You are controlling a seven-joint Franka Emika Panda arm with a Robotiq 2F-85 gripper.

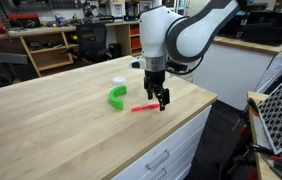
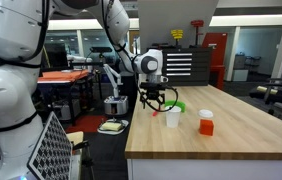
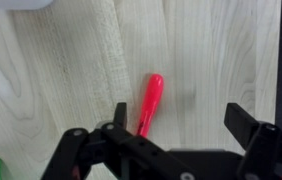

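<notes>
A slim red stick (image 1: 145,107) lies flat on the wooden table, its black-fingered neighbour, my gripper (image 1: 156,96), hovering just over one end. Seen from the wrist, the red stick (image 3: 152,103) runs lengthwise between the open fingers, nearer the left finger (image 3: 119,115) than the right one (image 3: 239,122). Nothing is held. In exterior view 2 the gripper (image 2: 152,98) is above the red stick (image 2: 155,113), small at this distance.
Beside the stick curves a green arc (image 1: 117,97). A white cup (image 2: 173,117) and an orange-red block (image 2: 206,127) stand on the table (image 2: 246,143). The left part of the table (image 1: 41,125) is bare.
</notes>
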